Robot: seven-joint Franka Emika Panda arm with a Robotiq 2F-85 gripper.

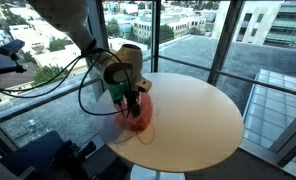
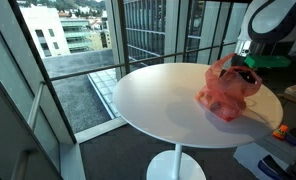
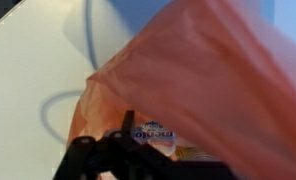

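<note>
A pinkish-red plastic bag [image 2: 226, 106] stands on the round white table, its handles sticking up. In the wrist view the bag's film [image 3: 178, 75] fills much of the picture, and a printed item [image 3: 156, 135] in blue, white and red shows inside it. My gripper is open, its dark fingers low in the wrist view over the bag's opening. From the first exterior view the gripper [image 1: 134, 108] points down at the bag [image 1: 138, 118], which is partly hidden behind it. Whether the fingers touch the item cannot be made out.
The white tabletop [image 1: 193, 110] is bare away from the bag. A cable [image 1: 48, 85] loops beside the arm. Tall windows surround the table, and dark equipment [image 1: 53, 155] stands at the lower left.
</note>
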